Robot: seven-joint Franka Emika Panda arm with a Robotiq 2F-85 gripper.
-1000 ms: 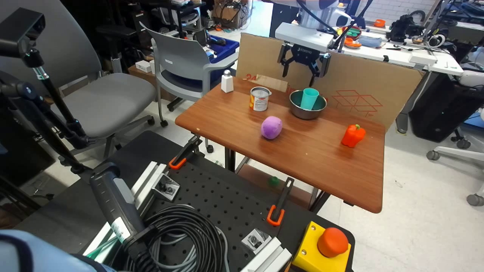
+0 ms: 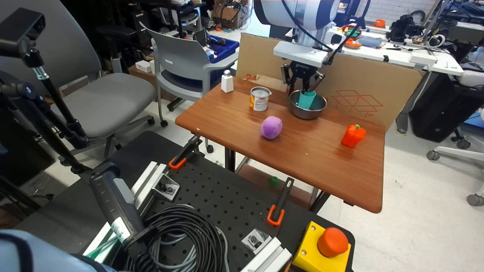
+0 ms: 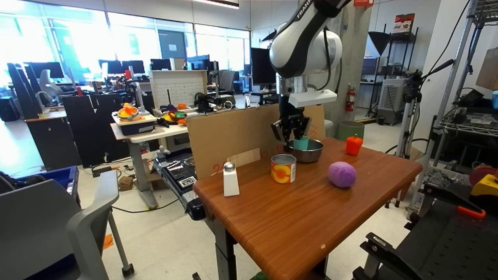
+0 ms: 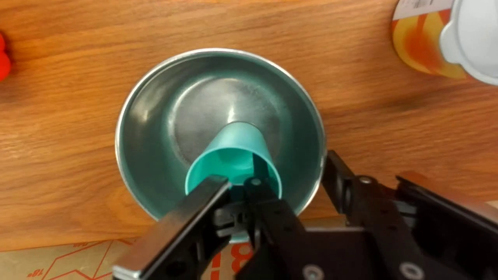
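A teal cup (image 4: 239, 140) leans inside a metal bowl (image 4: 224, 100), its mouth tipped toward my gripper. One of my fingers (image 4: 260, 168) reaches into the cup's mouth. The other finger (image 4: 332, 173) is outside the bowl, close to its rim on the can's side. Both the cup's wall and the bowl's wall lie across the gap between them. The fingers stand part open; contact with either wall cannot be made out. Exterior view 1 shows the cup (image 2: 306, 100) rising above the bowl (image 2: 306, 113) under the lowered gripper (image 2: 298, 92).
A lidded can (image 2: 259, 99) stands left of the bowl, with a white shaker (image 2: 227, 81) farther left. A purple ball (image 2: 272, 127) and an orange-red pepper (image 2: 353, 135) rest nearer the front. Behind the bowl stands a cardboard panel (image 2: 358, 86). The table's front right is bare.
My gripper has come down from above the bowl, and its fingers are closer together. One finger is now in the cup. Cup and bowl look nearly unmoved.
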